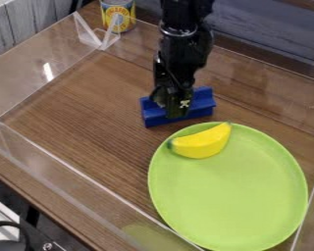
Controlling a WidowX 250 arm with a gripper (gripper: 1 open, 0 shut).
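The black gripper (173, 90) hangs vertically over a blue block (157, 113) on the wooden table, low enough that its tip covers the block's middle; its fingers look apart, though they are dark and hard to make out. A yellow banana (200, 142) lies on the upper left part of a large green plate (228, 196), just in front of the block.
A can (117, 16) stands at the back left. Clear plastic edging runs along the table's left side, with bare wood (75, 118) left of the block.
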